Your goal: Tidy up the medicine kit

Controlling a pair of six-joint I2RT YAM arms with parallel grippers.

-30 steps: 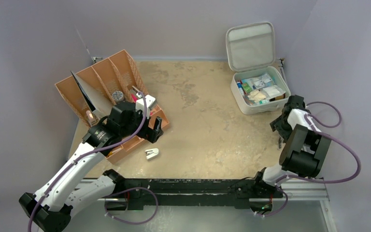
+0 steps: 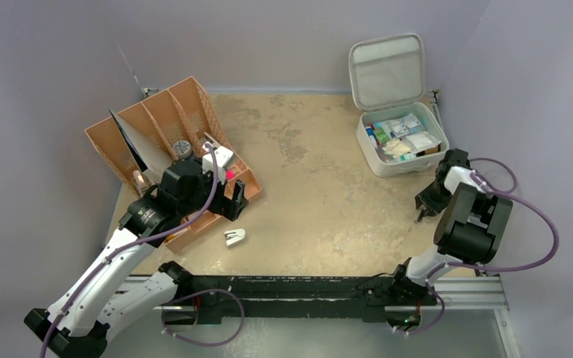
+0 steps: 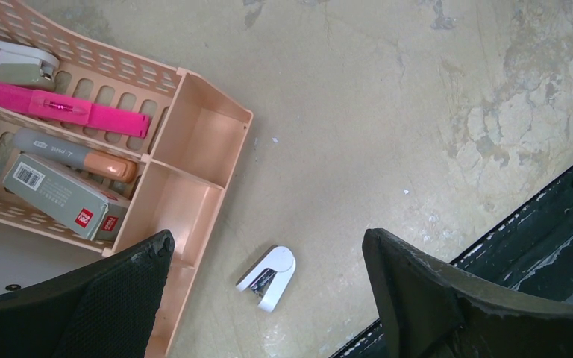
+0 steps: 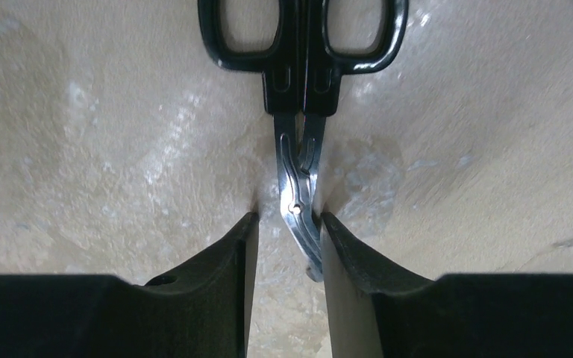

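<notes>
Black-handled scissors (image 4: 284, 89) with bent metal blades lie on the table in the right wrist view. My right gripper is part open around the blades near their tip; the right finger (image 4: 336, 253) is close against them, while a gap shows on the left. The open medicine kit (image 2: 384, 167), a white box holding packets and bottles, stands at the back right, just beyond this gripper. Over the table's left side, my left gripper is wide open and empty. A small white stapler (image 3: 270, 277) lies on the table below it.
A salmon-coloured organizer (image 2: 186, 95) fills the left side, holding a pink item (image 3: 82, 112), a grey box (image 3: 63, 198) and a marker (image 3: 74, 153). The kit's raised lid (image 2: 388, 71) stands behind it. The middle of the table is bare.
Over the last second my right gripper has shifted slightly to the left and towards the front, and the scissors' visible dark end has moved left. The left arm has moved slightly left.
</notes>
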